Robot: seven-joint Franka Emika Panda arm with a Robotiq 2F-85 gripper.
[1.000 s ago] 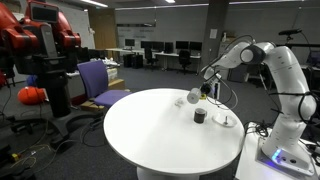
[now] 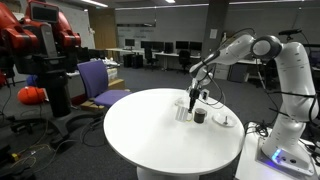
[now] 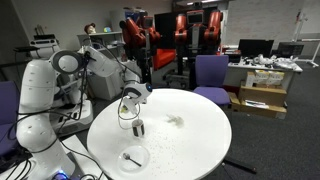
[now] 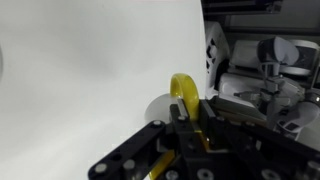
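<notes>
My gripper [image 2: 194, 97] is over the far right part of the white round table [image 2: 150, 135]. It is shut on a long yellow object [image 4: 186, 92], whose rounded end points away from my fingers in the wrist view. What the object is, I cannot tell. A pale round thing lies partly behind it in that view. In the second exterior view, the gripper [image 3: 130, 97] is above the table behind a dark mug [image 3: 138, 129]. The object is too small there to make out clearly.
A white plate [image 3: 118, 162] with a dark-headed utensil on it is near the arm's base. A crumpled pale thing [image 3: 175, 120] lies near the table's middle. The table's wide side away from the arm is clear. A purple chair [image 2: 95, 78] stands by its edge.
My gripper has come lower and nearer to the exterior view 1 camera, moving slightly left. A pale thing by the gripper has shifted the same way. The dark mug has stayed in place.
</notes>
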